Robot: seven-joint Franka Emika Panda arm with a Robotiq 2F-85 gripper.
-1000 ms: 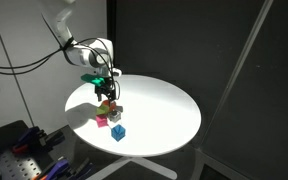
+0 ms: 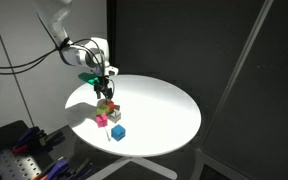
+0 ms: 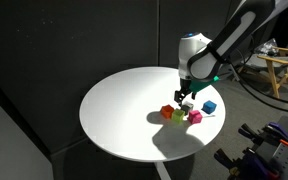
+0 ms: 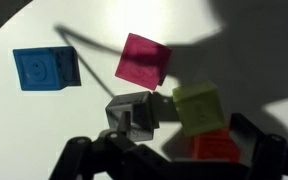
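Observation:
Several coloured blocks lie close together on a round white table. The wrist view shows a blue block (image 4: pixel 46 68), a pink block (image 4: pixel 142 62), a grey block (image 4: pixel 132 112), a yellow-green block (image 4: pixel 197 107) and a red block (image 4: pixel 216 145). My gripper is open, its dark fingers spread at the lower edge of that view. Between them in the picture are the grey and yellow-green blocks, and part of the red block is hidden by the hand. In exterior view 1 the gripper (image 2: pixel 105 92) hangs just above the cluster; the blue block (image 2: pixel 118 132) lies apart toward the front.
Much of the white tabletop (image 2: pixel 164 105) is bare on the side away from the arm. Dark equipment with cables (image 2: pixel 29 145) stands beside the table at lower left. A wooden chair (image 3: pixel 274 70) is in the background.
In exterior view 1 my gripper has shifted slightly left and up over the cluster. The blocks appear to lie where they were.

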